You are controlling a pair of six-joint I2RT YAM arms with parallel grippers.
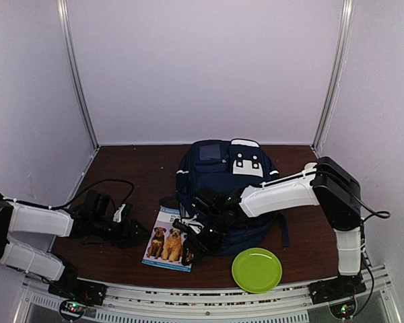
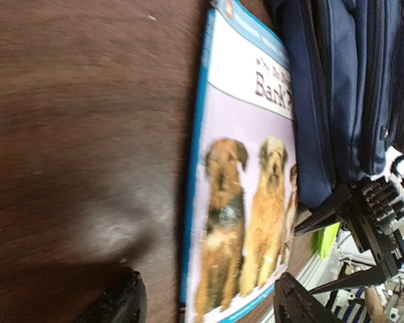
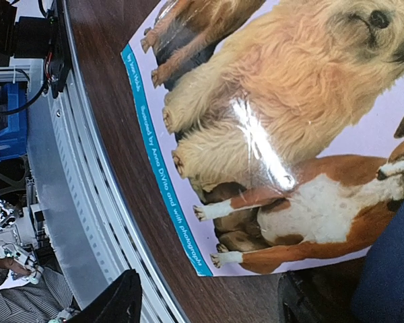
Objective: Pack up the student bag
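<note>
A dog-cover book (image 1: 163, 242) lies flat on the table beside a navy backpack (image 1: 225, 161). My left gripper is low at the book's left, its fingertips apart around the blue-edged side in the left wrist view, not seen holding it. My right gripper is open over the book's right lower part, by the bag's front; its fingers frame the lower corner in the right wrist view, with nothing held.
A green plate (image 1: 256, 270) lies at the front right. A white object (image 1: 309, 165) is partly hidden at the back right behind the right arm. Bare table (image 1: 135, 168) shows at the back left.
</note>
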